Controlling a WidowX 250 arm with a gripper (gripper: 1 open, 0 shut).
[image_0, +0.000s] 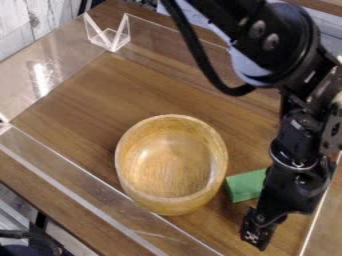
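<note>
My gripper (273, 212) is low at the right of the table, open, its dark body covering much of the right side. A green block (243, 184) lies just behind and left of it, partly hidden by it; whether anything is between the fingers is hard to tell. A wooden bowl (171, 150) sits left of the green block.
The wooden table (94, 120) is clear to the left and behind the bowl. Clear plastic edging runs along the left and front. A clear angular piece (110, 30) stands at the back left.
</note>
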